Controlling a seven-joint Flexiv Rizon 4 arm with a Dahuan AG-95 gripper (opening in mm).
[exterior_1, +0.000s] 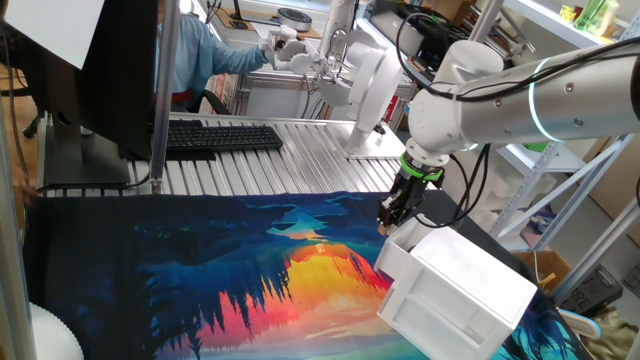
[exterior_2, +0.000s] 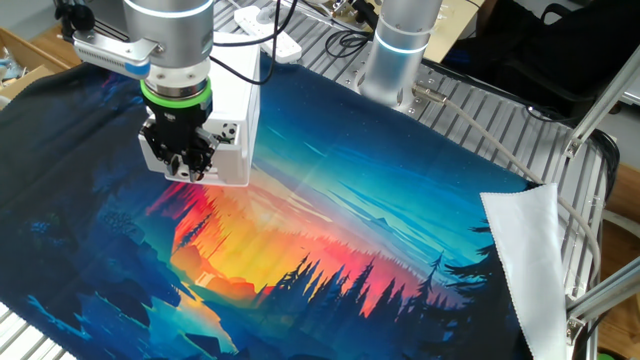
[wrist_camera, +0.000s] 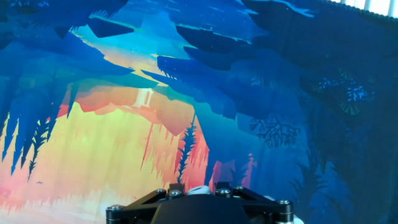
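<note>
A white drawer unit (exterior_1: 475, 285) stands at the right of the dark printed cloth, its upper drawer (exterior_1: 399, 258) sticking out partway. My gripper (exterior_1: 385, 226) points down at the front end of that drawer. From the other side, in exterior view 2, the black gripper (exterior_2: 188, 172) covers part of the white unit's front (exterior_2: 236, 165). Low in the wrist view, a small white piece (wrist_camera: 198, 189) shows between the finger linkages. The fingertips are hidden there, so whether they are closed on the drawer does not show.
The printed cloth (exterior_2: 330, 240) is otherwise bare. Behind it are a keyboard (exterior_1: 225, 137), a monitor (exterior_1: 95, 90) and another arm's base (exterior_2: 392, 80). White fabric (exterior_2: 530, 260) hangs at the cloth's edge.
</note>
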